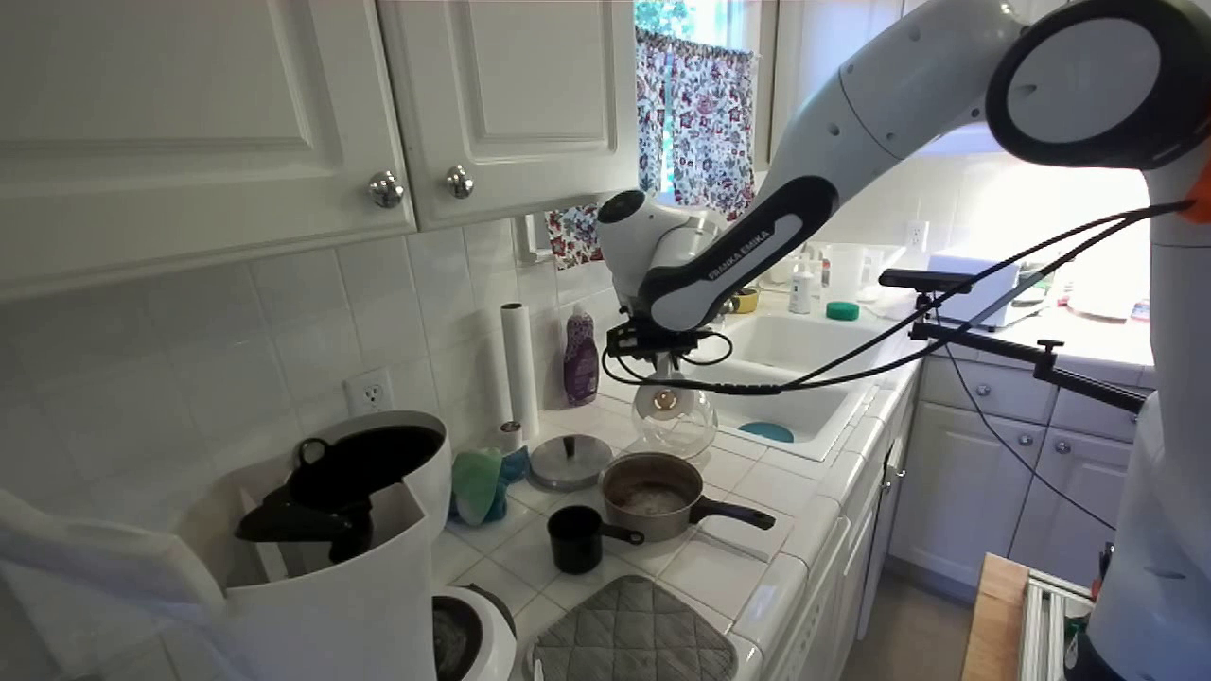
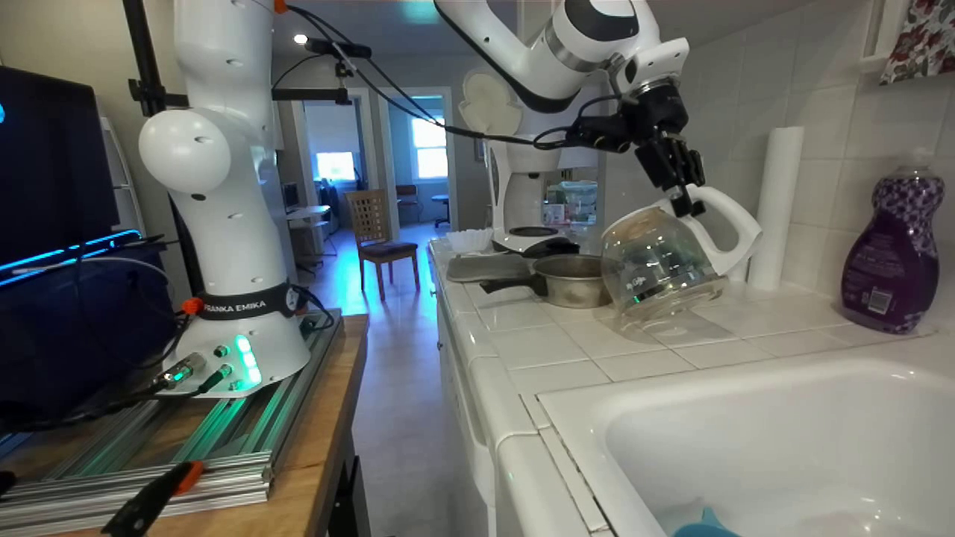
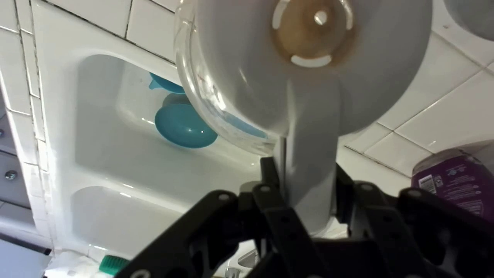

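A glass coffee carafe (image 2: 651,259) with a white handle (image 2: 736,224) tilts above the tiled counter, beside the saucepan (image 2: 574,283). My gripper (image 2: 687,204) is shut on that handle; in the wrist view its dark fingers (image 3: 343,192) press the white handle from both sides. The carafe's white lid (image 3: 370,51) fills the top of the wrist view. From exterior view 1, the clear bowl of the carafe (image 1: 681,429) shows just behind the saucepan, the fingertips largely hidden. Whether its lower edge touches the counter, I cannot tell.
The white sink (image 2: 761,376) adjoins the counter and holds blue items (image 3: 185,126). A purple bottle (image 2: 892,246) and paper roll (image 2: 777,206) stand by the wall. A black pot (image 1: 575,540), metal lid (image 1: 570,461) and white coffee maker (image 2: 521,183) occupy the counter further along.
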